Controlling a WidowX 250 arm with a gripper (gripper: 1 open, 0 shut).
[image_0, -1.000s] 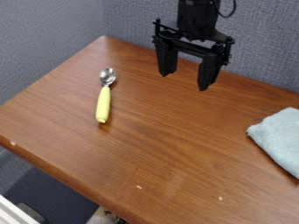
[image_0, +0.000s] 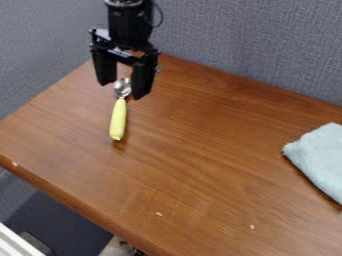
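My black gripper (image_0: 123, 72) hangs over the back left of the wooden table, its two fingers spread apart with nothing seen between them. Just below it a metal spoon (image_0: 122, 88) with a yellow handle (image_0: 118, 118) lies on the table, its bowl toward the back and its handle toward the front. The gripper is close above the spoon's bowl; whether it touches cannot be told.
A pale blue folded cloth (image_0: 317, 160) lies at the right edge. The middle and front of the table (image_0: 201, 170) are clear. A grey wall stands behind the table.
My gripper has moved left across the back of the table, from the middle right to above the spoon. The spoon and cloth have not moved.
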